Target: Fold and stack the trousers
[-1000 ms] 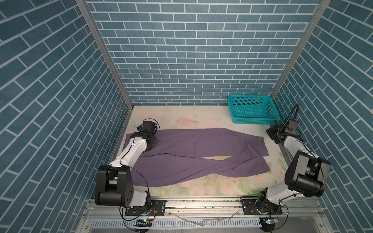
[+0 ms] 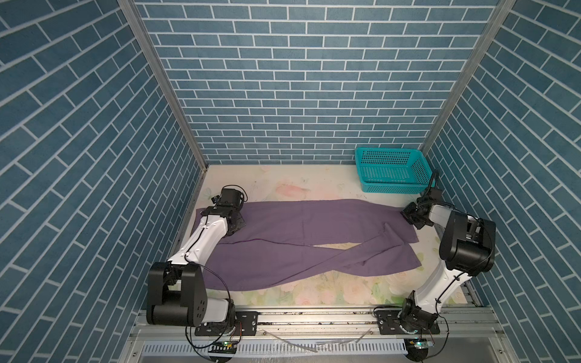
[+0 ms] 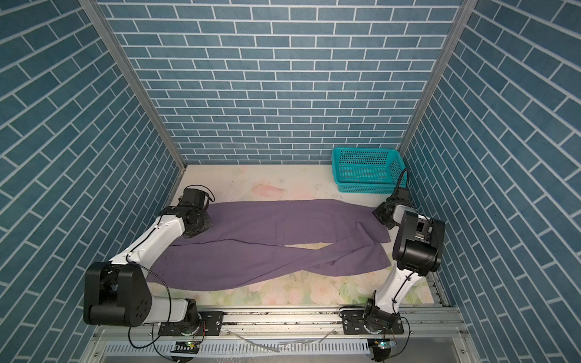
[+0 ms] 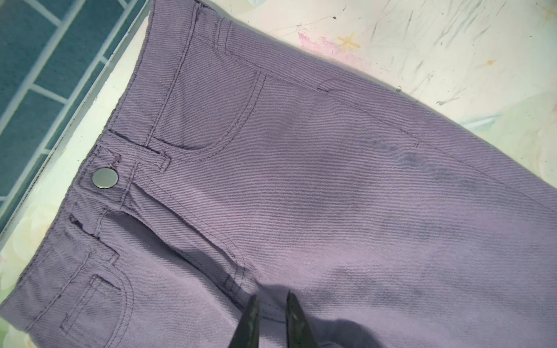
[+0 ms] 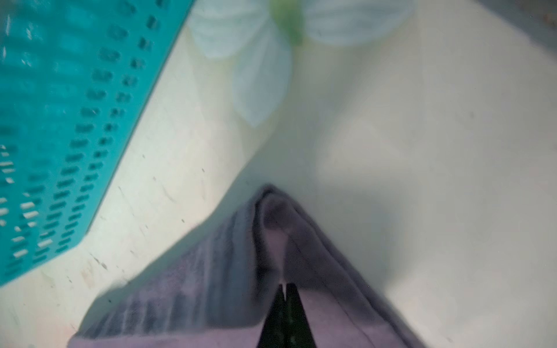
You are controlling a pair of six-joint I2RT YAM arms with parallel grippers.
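Purple trousers (image 2: 329,220) lie spread across the table, waist at left, legs toward the right. In the left wrist view the waistband with its metal button (image 4: 105,178) lies face up. Over the front near the fly, my left gripper stands partly open, its fingertips a little apart with no cloth visibly pinched. At the far leg's end, my right gripper is shut, with the gathered leg end (image 5: 232,278) at its fingertips; the cloth looks slightly raised and seems pinched. The exact grip is blurred.
A teal basket (image 2: 396,188) stands at the back right, close to my right gripper. Bare table (image 2: 272,181) lies behind the trousers. The near leg's end (image 2: 387,263) is rumpled, and side walls stand close to both arms.
My right gripper has come in from the right onto the far leg's end, and the leg's back edge there has shifted. The left arm has barely moved.
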